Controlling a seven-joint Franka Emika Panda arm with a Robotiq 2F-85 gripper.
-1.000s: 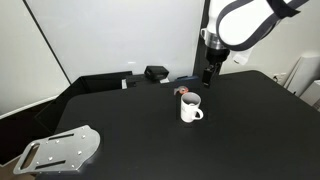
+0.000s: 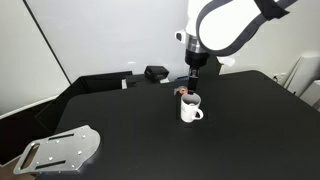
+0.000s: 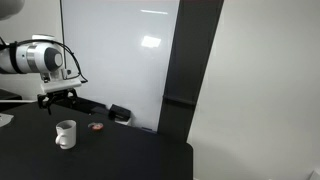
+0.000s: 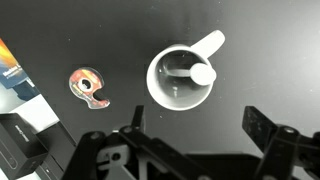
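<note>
A white mug stands upright on the black table, its handle toward the right in exterior view 1. Inside the mug, the wrist view shows a white object with a rounded end and a thin stem; what it is I cannot tell. My gripper is open above the table, its fingers wide apart with nothing between them. In exterior view 2 the gripper hangs higher than the mug, apart from it.
A small reddish ring-like item lies near the mug. A black box sits at the table's back edge, and a grey metal plate lies at the front left. Between plate and mug the table is bare.
In exterior view 1 my arm has moved left and somewhat lower, from the mug's right to just above it. Mug and other items have stayed put.
</note>
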